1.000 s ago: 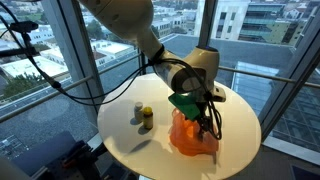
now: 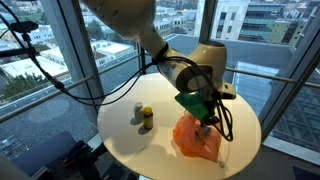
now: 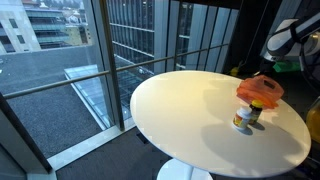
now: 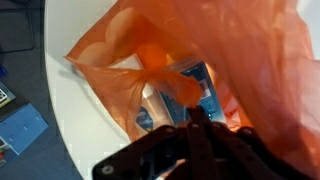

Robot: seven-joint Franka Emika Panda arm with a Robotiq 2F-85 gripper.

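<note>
A translucent orange bag [image 2: 196, 139] sits on the round white table, its film raised and crumpled. In the wrist view the bag [image 4: 125, 35] fills much of the picture, with a fold close to the camera at the right. Behind its film and in its opening show a blue-grey packet [image 4: 207, 92] and a pale boxy item [image 4: 155, 104], partly hidden. My gripper is shut and right at the bag, over these items. Whether a fold of film is pinched between its fingertips cannot be made out.
A dark bottle with a yellow lid [image 2: 148, 118] and a white one [image 2: 138, 112] stand left of the bag on the table [image 2: 125, 145]. The table's left and front parts are clear. Windows surround the far side.
My gripper has shifted slightly to the right and towards the viewer over the last second. The orange film around it has changed shape, while the bottles have stayed put.
</note>
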